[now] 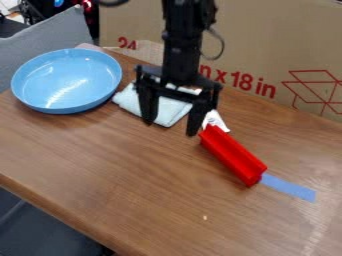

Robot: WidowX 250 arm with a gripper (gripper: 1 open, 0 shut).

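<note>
My black gripper (171, 118) hangs open over the middle of the table, its two fingers spread wide and pointing down, in front of a folded white cloth (131, 99). A red object with a long boxy body (234, 157) lies diagonally to the right of the gripper, with a white piece (215, 121) behind it, partly hidden by the right finger. Nothing shows between the fingers.
A light blue bowl (63, 78) sits at the left. A strip of blue tape (289, 188) is on the table at the right. A cardboard box (274, 55) stands behind. The front of the table (134, 190) is clear.
</note>
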